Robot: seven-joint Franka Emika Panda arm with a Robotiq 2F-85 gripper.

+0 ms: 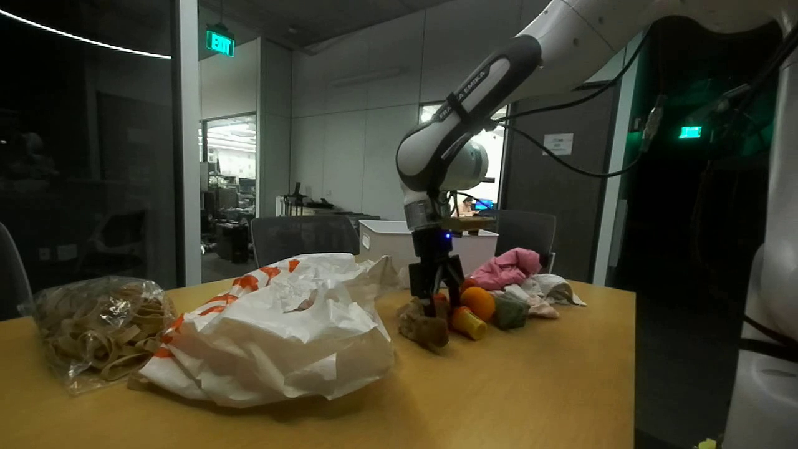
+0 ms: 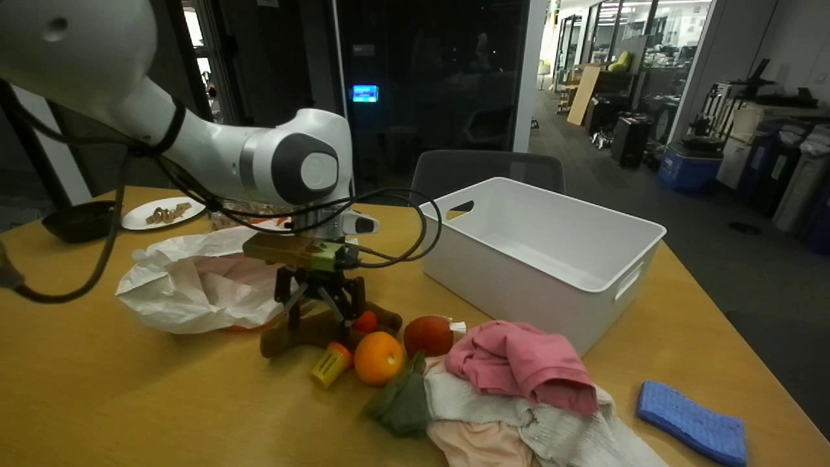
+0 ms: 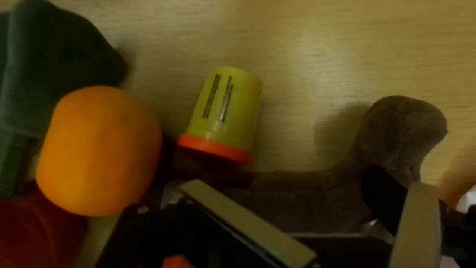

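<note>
My gripper is down at the brown plush bone, its fingers apart around the toy's middle. In the wrist view one finger crosses over the near part of the bone and the other finger stands by its knobbed end. Beside the bone lies a yellow tub with an orange lid. An orange rests right of the tub. Part of a small red object shows right behind the fingers; its shape is mostly hidden.
A white bin stands behind. Right of the orange are a red fruit-like item, a green cloth piece, pink cloth and a blue sponge. A crumpled white bag sits close on the other side. The front table is clear.
</note>
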